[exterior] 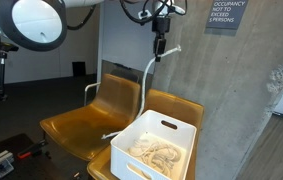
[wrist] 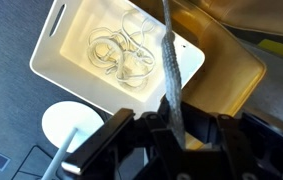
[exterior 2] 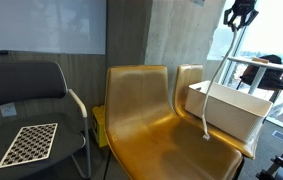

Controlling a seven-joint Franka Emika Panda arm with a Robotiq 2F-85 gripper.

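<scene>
High above the seats, my gripper (exterior: pixel 160 54) is shut on a pale rope (exterior: pixel 144 85), which hangs down in a long curve. In exterior view 2 the rope (exterior 2: pixel 212 92) drops from the gripper (exterior 2: pixel 239 22) past the bin's near side, its lower end at the brown seat. The wrist view shows the rope (wrist: pixel 168 60) running up between the dark fingers and across the picture. A white bin (exterior: pixel 139 156) stands on the right-hand seat, with a loose coil of similar rope (exterior: pixel 159 156) on its floor. The held rope is outside the bin.
Brown linked chairs (exterior: pixel 71 122) stand under the bin, their left seat touched by the held rope's lower end. A concrete wall (exterior: pixel 221 80) rises behind. Exterior view 2 shows a dark armchair (exterior 2: pixel 26 115) with a patterned board (exterior 2: pixel 31 145) at left.
</scene>
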